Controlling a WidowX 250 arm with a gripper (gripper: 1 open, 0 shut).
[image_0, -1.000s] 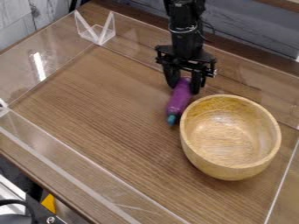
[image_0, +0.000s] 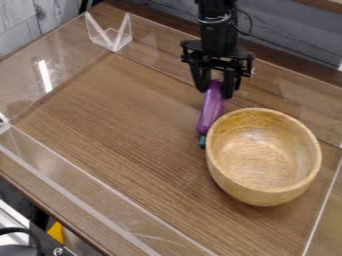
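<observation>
My black gripper (image_0: 217, 70) hangs at the top centre, its fingers down around the upper end of a purple object (image_0: 211, 109) with a teal tip, which lies or tilts just left of a large cream bowl (image_0: 262, 158). Whether the fingers are closed on the purple object cannot be made out.
Bare wooden table (image_0: 100, 130) fills the left and front. A clear plastic piece (image_0: 110, 32) stands at the back left. Cables and a small yellow item sit at the lower-left edge.
The gripper has risen slightly, and the purple object's upper end has shifted up with it.
</observation>
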